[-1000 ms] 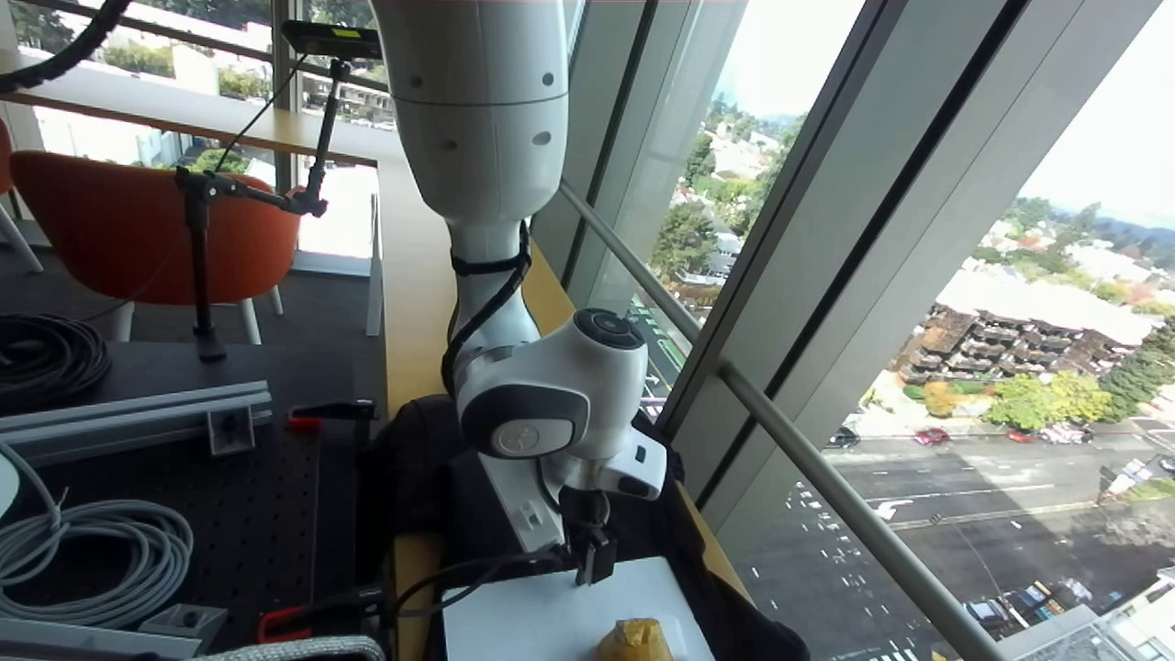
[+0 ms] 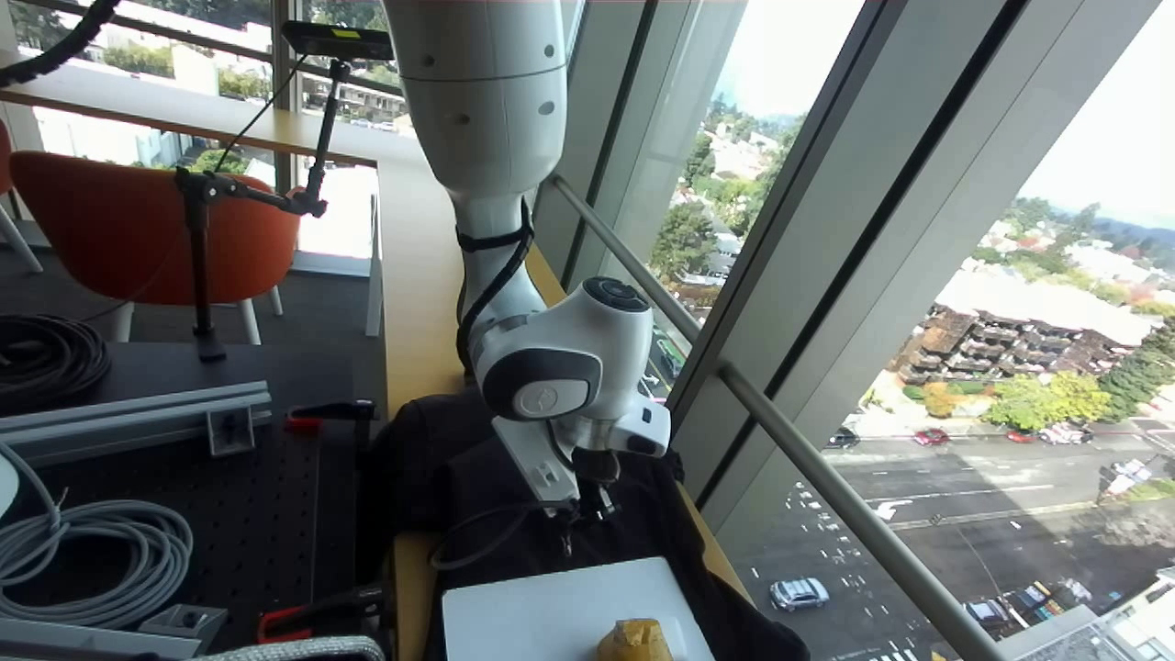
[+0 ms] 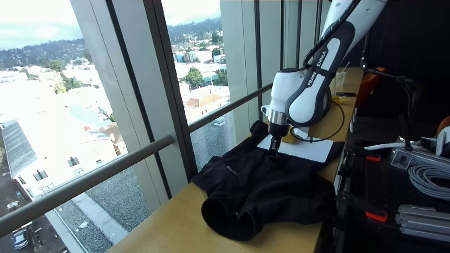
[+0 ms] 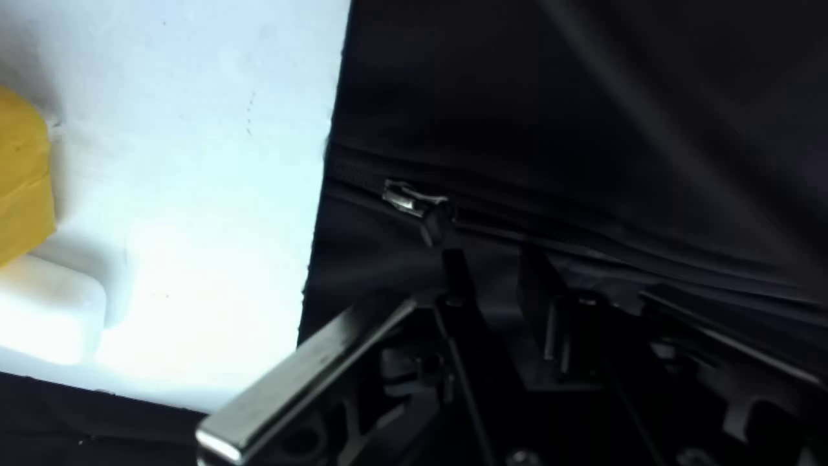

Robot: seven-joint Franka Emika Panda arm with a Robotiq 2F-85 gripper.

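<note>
A black jacket is spread over the wooden table, its zipper line running away from the white board. In the wrist view a metal zipper slider with a dark pull tab lies on the black cloth near the board's edge. My gripper points down over the jacket just beside the tab. Its fingers are part open, with a gap between the fingers in which only dark cloth shows. Whether a fingertip touches the tab cannot be told. In the second exterior view the fingers are low over the jacket, close to the board.
The white board carries a yellow object, beside which a white block shows in the wrist view. A metal railing runs along the window side. Clamps and a coiled cable occupy the dark bench opposite.
The arm has moved away from the white board and the yellow object, back over the black jacket. In exterior view 1 the hand has shifted up the picture; the board and yellow object have stayed put.
</note>
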